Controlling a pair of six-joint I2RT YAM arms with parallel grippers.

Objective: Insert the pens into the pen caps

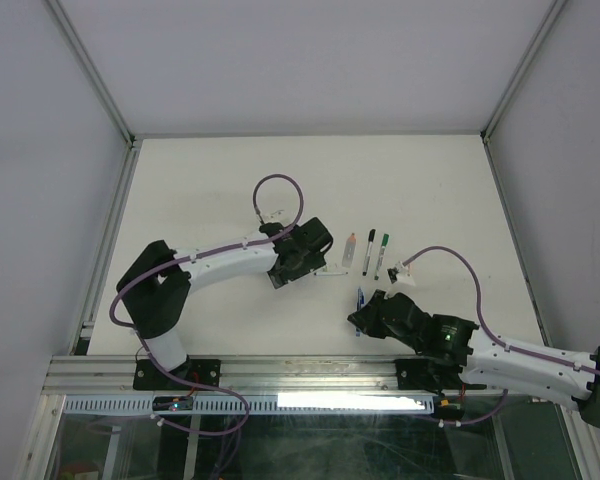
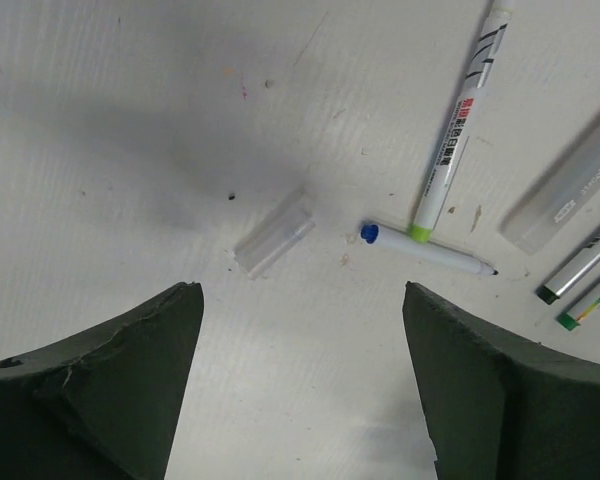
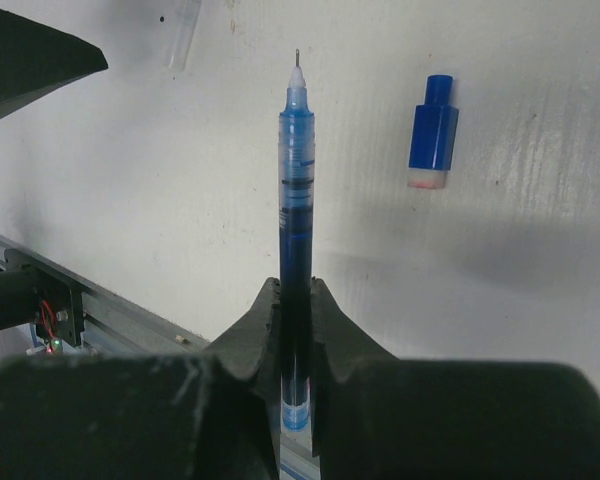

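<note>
My left gripper is open above a clear cap (image 2: 275, 235), with a short white pen with blue end (image 2: 430, 250) and a longer white pen (image 2: 450, 150) beyond it. My right gripper is shut on an upright-pointing blue pen (image 3: 296, 180) in the wrist view, its tip exposed. A blue cap (image 3: 433, 135) lies on the table to its right.
A clear tube with orange end (image 1: 349, 250), a black-capped pen (image 1: 368, 250) and a green-capped pen (image 1: 382, 254) lie right of centre. The back and left of the table (image 1: 200, 180) are largely clear.
</note>
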